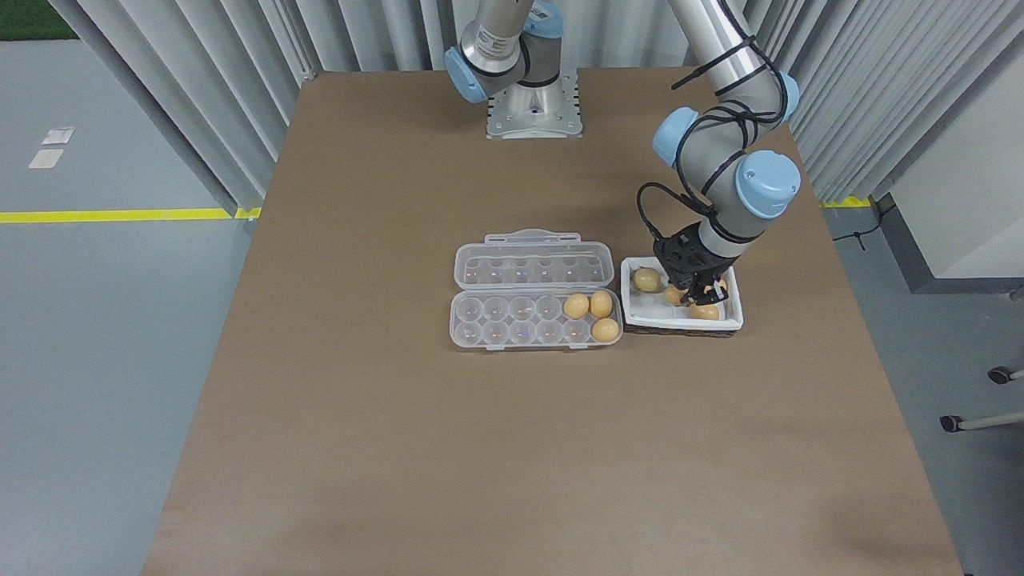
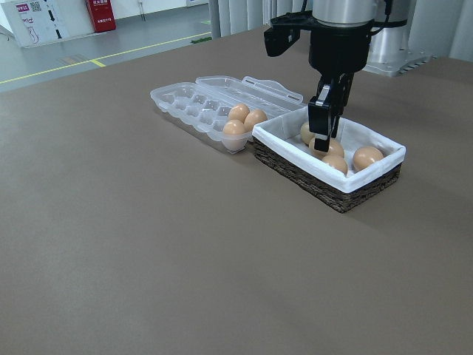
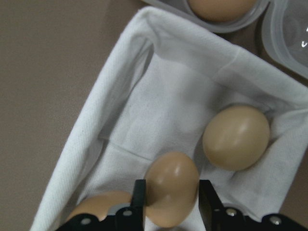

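Note:
My gripper is low over a white cloth-lined wicker basket [image 1: 672, 315], its black fingers on either side of a brown egg [image 3: 172, 178] in the wrist view; whether they grip it I cannot tell. A paler egg [image 3: 236, 137] lies toward the basket's corner, and another brown egg [image 3: 98, 207] is partly hidden by a finger. Left of the basket in the front view, a clear plastic carton [image 1: 523, 333] stands open, with three eggs [image 1: 604, 330] at its right end and its other cups empty.
My arm and its base [image 1: 534, 115] stand at the table's back edge. The brown table [image 1: 538, 442] is clear in front and to the left of the carton and basket.

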